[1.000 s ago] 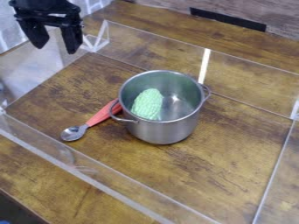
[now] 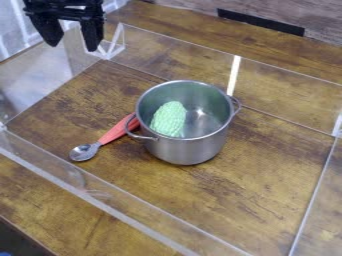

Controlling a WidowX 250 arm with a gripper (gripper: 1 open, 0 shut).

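A steel pot (image 2: 201,140) with two handles stands right of centre on the wooden surface. Inside it lies a pale green textured object (image 2: 168,120), like a corn cob. A spoon (image 2: 83,151) with a red handle lies left of the pot, its handle end by the pot's side. My black gripper (image 2: 64,28) is at the top left, raised well away from the pot and spoon, with its fingers apart and nothing seen between them.
Clear plastic walls (image 2: 234,75) border the work area on several sides. The wood is bare right of the pot and below the spoon. A dark slot lies along the top right.
My gripper has shifted slightly upward in the view over the last second. The pot, green object and spoon have not moved.
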